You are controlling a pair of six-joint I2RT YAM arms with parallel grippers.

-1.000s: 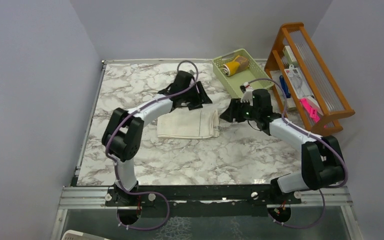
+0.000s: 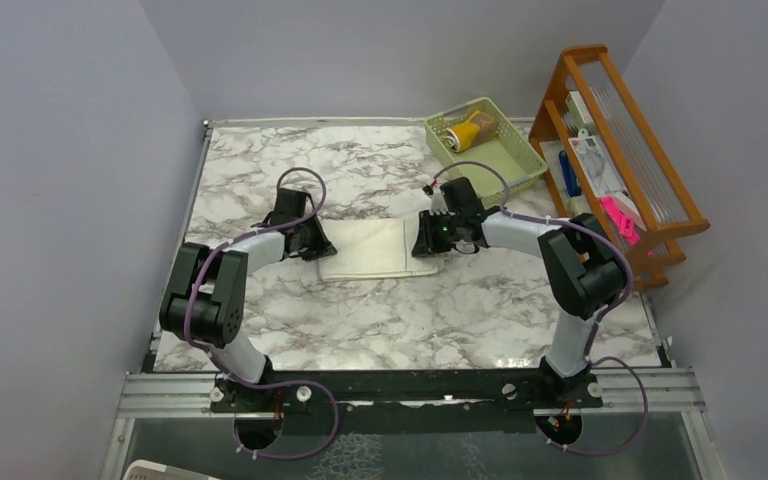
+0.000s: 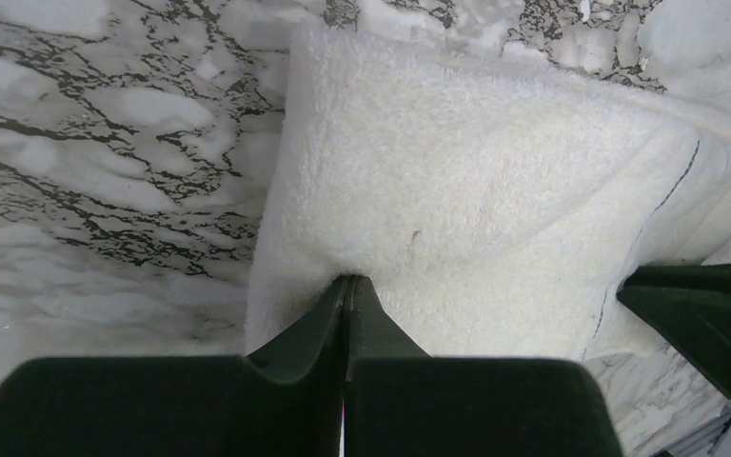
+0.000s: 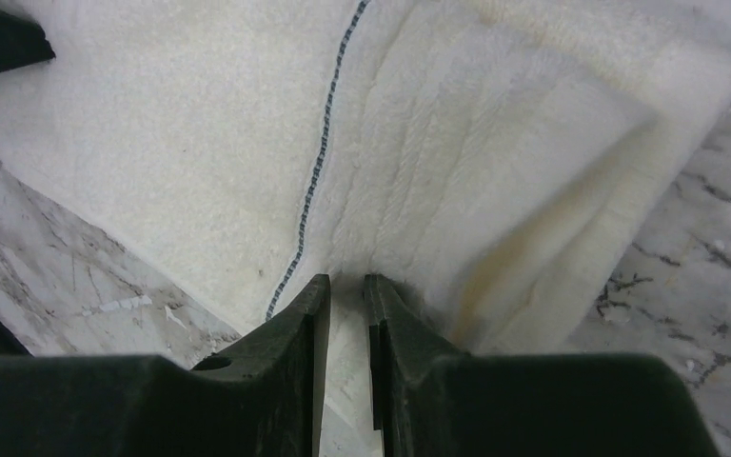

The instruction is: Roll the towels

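A cream towel [image 2: 368, 250] with a dark stitched line lies folded flat on the marble table. My left gripper [image 2: 322, 250] presses at its left end, shut; in the left wrist view its tips [image 3: 347, 286] sink into the cloth near the edge. My right gripper [image 2: 422, 245] is down at the towel's right end, where a narrow strip is folded over; in the right wrist view its fingertips [image 4: 347, 286] are on that fold, closed on cloth as far as shows.
A green plastic basket [image 2: 505, 170] with a yellow item stands at the back right, beside a wooden rack [image 2: 640, 140]. The front and left of the table are clear.
Both arms have moved onto the towel: the left came from the back middle down to the left end, the right from further right onto the right end. The towel shifted slightly.
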